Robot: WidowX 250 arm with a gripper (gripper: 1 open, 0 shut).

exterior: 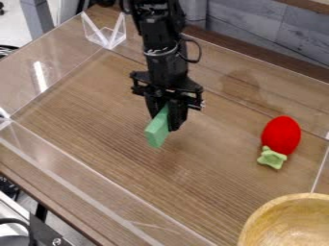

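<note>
The black arm reaches down from the top centre to my gripper (164, 108) over the middle of the wooden table (90, 135). A green object (160, 127) is held aslant at the gripper, between its black fingers.
A red object (280, 135) with a pale green piece (271, 159) under it lies at the right. A yellow bowl (290, 226) is at the bottom right corner. A clear wire-like holder (106, 27) stands at the back left. The table's left and front are clear.
</note>
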